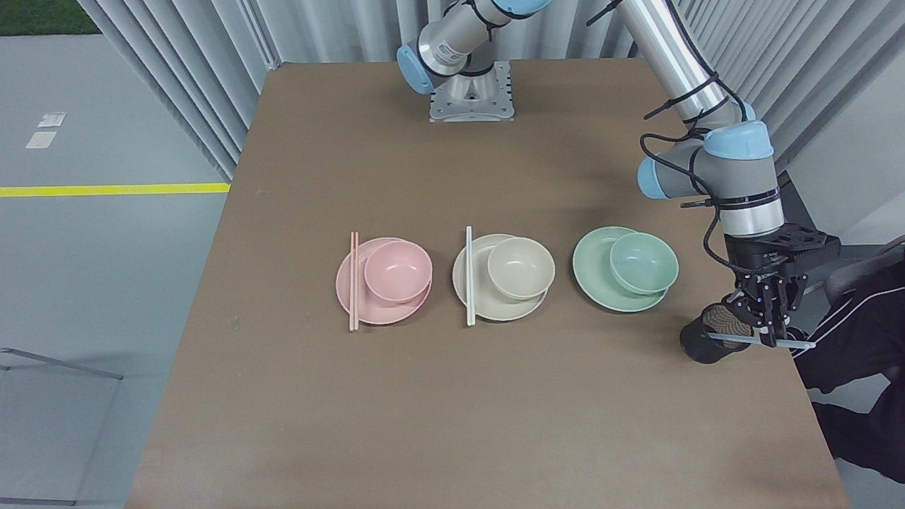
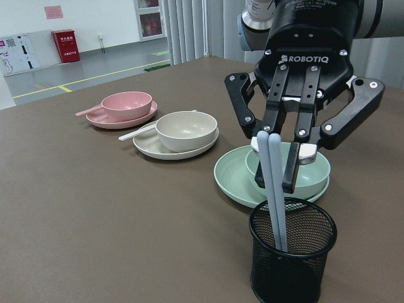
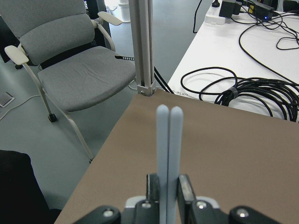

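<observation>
My gripper [image 2: 276,177] is shut on a pair of pale blue chopsticks [image 3: 174,135], held with their lower ends inside the black mesh cup [image 2: 290,278] at the table's right edge. Green plate [image 1: 594,271] with green bowl [image 1: 643,261], white plate [image 1: 505,309] with white bowl [image 1: 521,267] and white chopsticks [image 1: 471,280], and pink plate [image 1: 386,312] with pink bowl [image 1: 396,270] and pink chopsticks [image 1: 354,280] stand in a row to the left.
The tabletop [image 1: 475,416] is bare in front of and behind the row. My own arm's base [image 1: 462,110] stands at the back. Someone in dark clothing [image 1: 865,399] is beyond the right edge; cables lie on a white table [image 3: 210,56].
</observation>
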